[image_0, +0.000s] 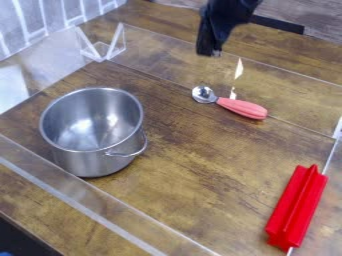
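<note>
The black gripper (214, 40) hangs at the top centre, mostly out of frame and blurred, so its opening is unclear. Below it, apart from it, a scoop with a pink handle (242, 108) and metal head lies on the wooden table. A steel pot (92, 132) with a wire handle stands at the left. A red ridged block (297, 205) lies at the right front.
A clear plastic sheet or barrier with stands runs along the back and sides of the wooden table (187, 180). The middle and front centre of the table are clear.
</note>
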